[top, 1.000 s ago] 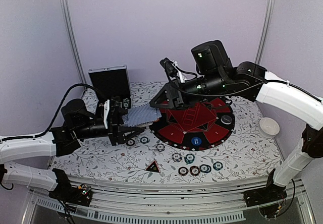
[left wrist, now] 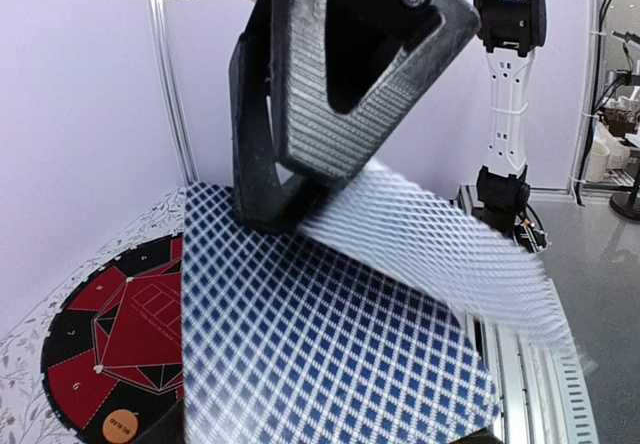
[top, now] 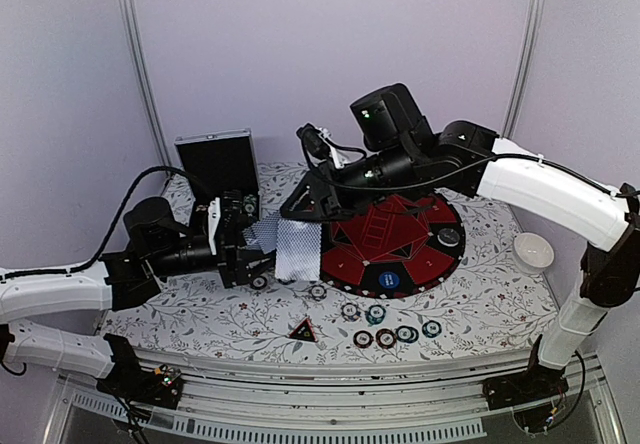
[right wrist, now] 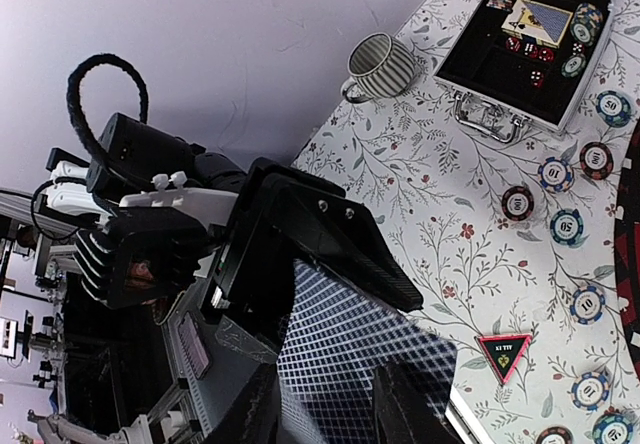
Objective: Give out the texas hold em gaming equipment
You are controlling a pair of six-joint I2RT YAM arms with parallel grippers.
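Observation:
Playing cards with blue checkered backs are between my two grippers, above the table. My left gripper [top: 248, 256] is shut on cards [left wrist: 300, 354], which stand upright in the left wrist view. My right gripper [top: 304, 210] is shut on the upper edge of a card [top: 298, 252], hanging down just right of the left gripper's cards. That card is blurred in the left wrist view, angled away from the others. In the right wrist view, cards [right wrist: 350, 349] lie close to both grippers; how many there are cannot be told. The red and black mat [top: 435, 264] is behind.
An open case [top: 215, 164] with dice, a card box and chips stands at the back left. Several chips [top: 386, 338] and an ALL IN triangle [top: 303, 331] lie in front of the mat. A striped mug [right wrist: 382, 67] and a white bowl [top: 533, 252] stand apart.
My right gripper has moved left and slightly down toward the left gripper. A card now hangs below it, where only one checkered surface showed before. The left arm looks still.

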